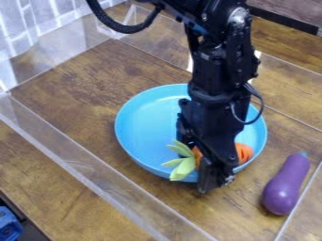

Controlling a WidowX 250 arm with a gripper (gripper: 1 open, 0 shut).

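Note:
My black gripper (206,156) reaches down into a blue plate (138,127), over an orange toy carrot (242,152) with pale green leaves (180,169). The fingers are low at the plate's front, around the carrot's leafy end; they hide much of it, and I cannot tell whether they hold it. A purple toy eggplant (284,188) lies on the wooden surface to the right of the plate.
A clear plastic wall runs along the lower left, with a small blue object (7,224) beyond it. Bare wood (75,85) lies left and behind the plate.

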